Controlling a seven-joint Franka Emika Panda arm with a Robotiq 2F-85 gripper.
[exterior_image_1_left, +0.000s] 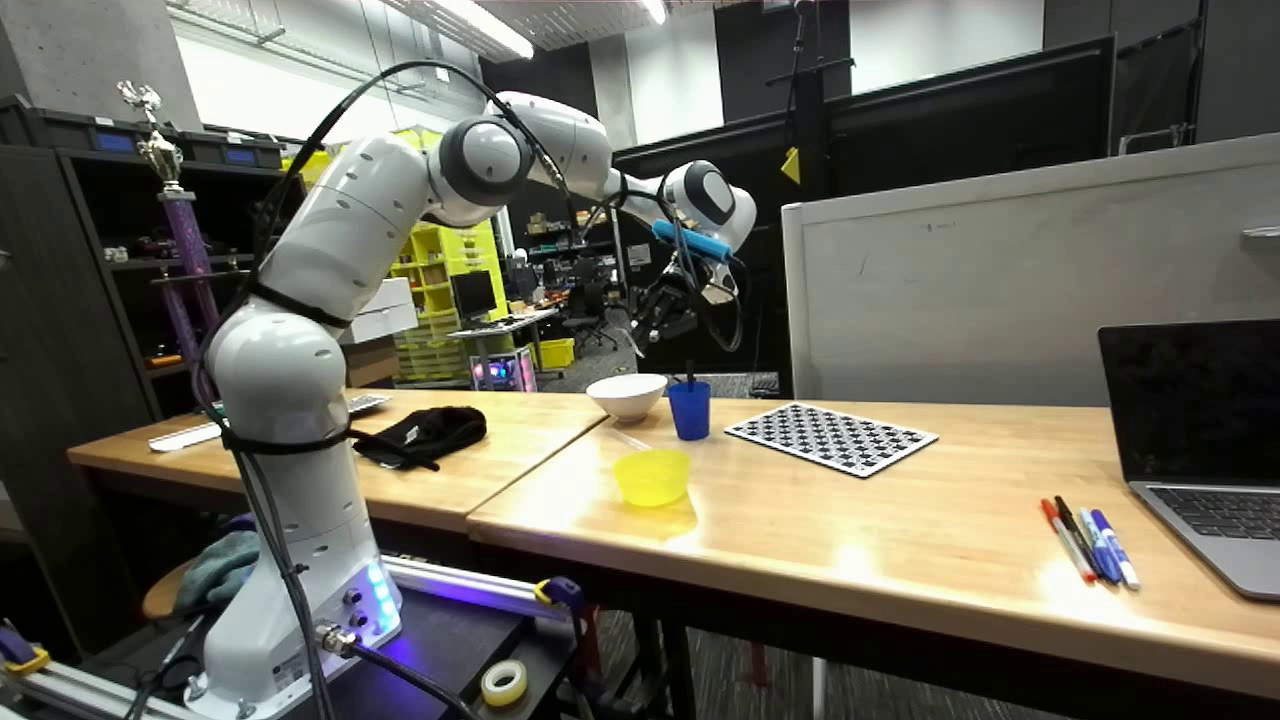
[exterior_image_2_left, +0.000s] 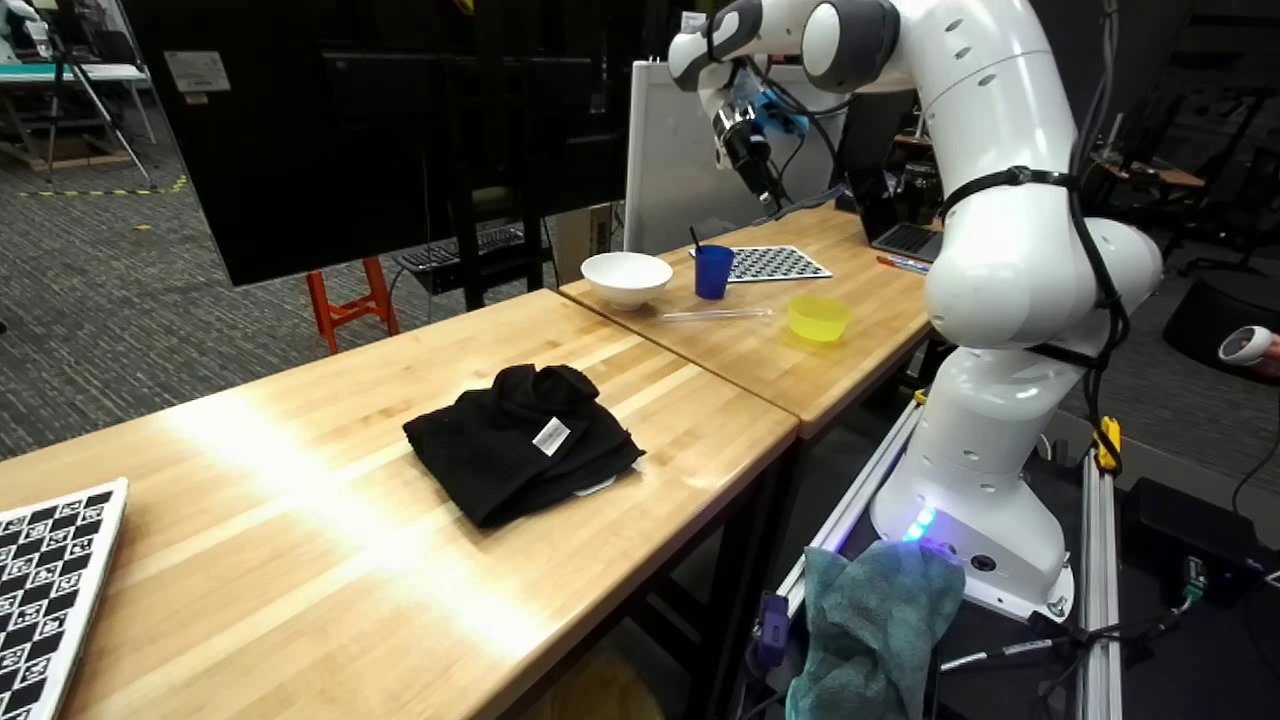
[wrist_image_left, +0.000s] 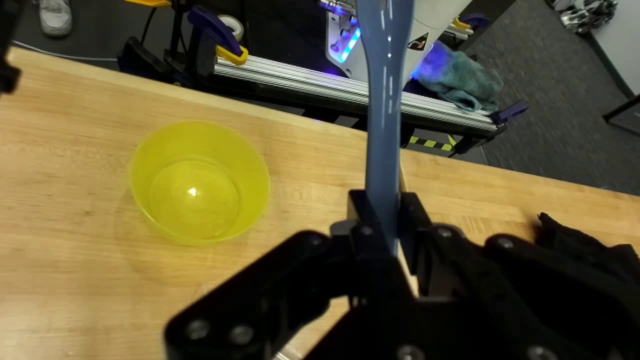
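Note:
In the wrist view, my gripper is shut on a long, glossy blue-grey utensil (wrist_image_left: 384, 108). Its far end runs out of the top of that picture, so its full shape is hidden. Exterior view 1 has the gripper (exterior_image_1_left: 645, 334) high above the back of the table, over the area of the white bowl (exterior_image_1_left: 626, 396) and the blue cup (exterior_image_1_left: 690, 410). A dark stick stands up out of the cup. Nearer the front edge sits a translucent yellow bowl (wrist_image_left: 198, 183), which looks empty from above.
A clear, thin rod (exterior_image_2_left: 717, 314) lies by the blue cup. The checkered board (exterior_image_1_left: 831, 438) is to the cup's right, with several markers (exterior_image_1_left: 1089, 542) and a laptop (exterior_image_1_left: 1212, 480) beyond. Black cloth (exterior_image_2_left: 528, 444) rests on the adjoining table. The table's centre right is bare.

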